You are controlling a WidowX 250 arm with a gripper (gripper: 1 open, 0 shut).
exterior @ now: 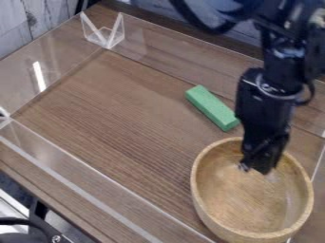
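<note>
The black gripper (264, 163) reaches down from the upper right to just inside the far part of a wide tan bowl (252, 220) at the lower right. It looks shut, with no object visible between its fingertips, though they are small and partly blurred. A green rectangular block (211, 107) lies on the wooden table (114, 123), beyond the bowl and left of the gripper.
A clear plastic piece (105, 30) stands at the back left. The middle and left of the table are bare. Dark cables and hardware lie along the lower-left edge.
</note>
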